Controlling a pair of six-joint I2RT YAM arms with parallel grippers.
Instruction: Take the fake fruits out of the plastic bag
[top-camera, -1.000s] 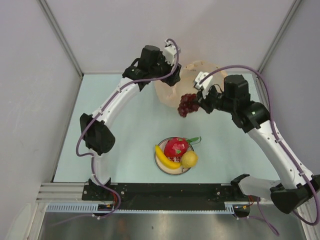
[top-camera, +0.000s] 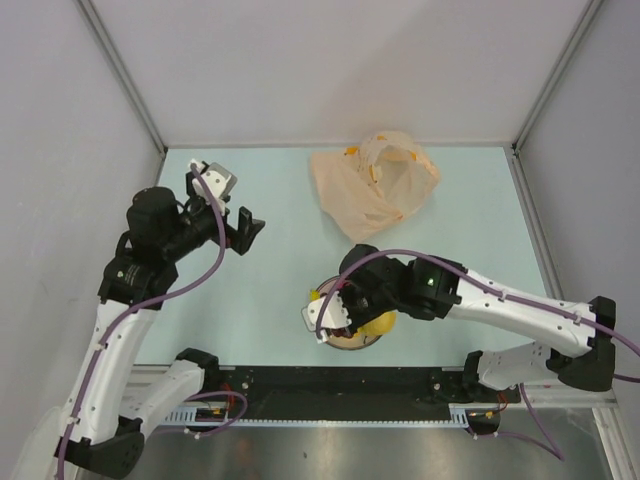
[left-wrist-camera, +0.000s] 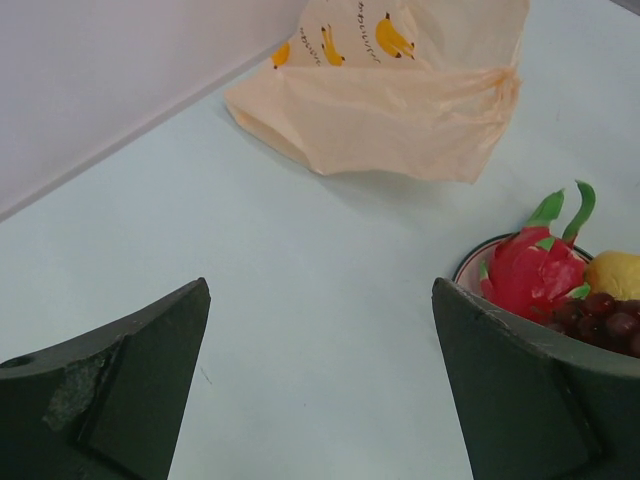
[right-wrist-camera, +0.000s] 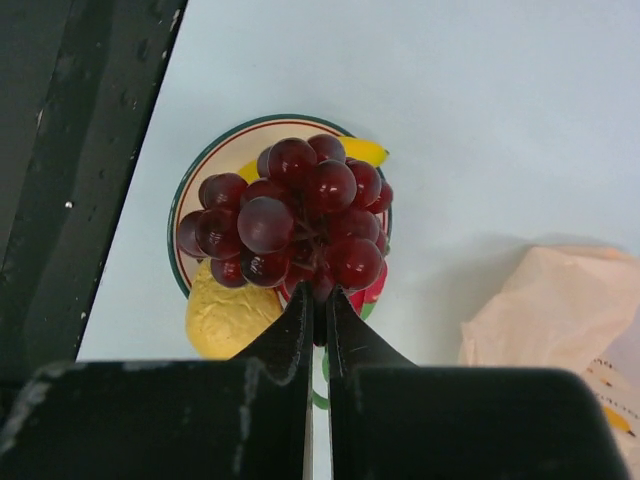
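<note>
A bunch of dark red grapes (right-wrist-camera: 290, 205) hangs by its stem from my right gripper, which is shut on it over the fruit plate (right-wrist-camera: 176, 225). Below the grapes are a yellow banana (right-wrist-camera: 362, 151), a lumpy yellow fruit (right-wrist-camera: 222, 315) and a pink dragon fruit (left-wrist-camera: 530, 270). Whether the grapes touch the other fruit, I cannot tell. Toward the back lies the crumpled peach plastic bag (top-camera: 362, 190), its mouth spread; no fruit shows inside. My left gripper (top-camera: 250, 228) is open above bare table at the left, well apart from bag and plate.
Around the plate the white table (top-camera: 240, 300) is mostly clear. A dark rail (top-camera: 340, 390) runs along the front edge close to the plate. Walls enclose the back and both sides.
My right gripper has carried the grapes from beside the bag forward to above the plate. The left arm has withdrawn from the bag toward the left. Bag and plate have stayed about where they were.
</note>
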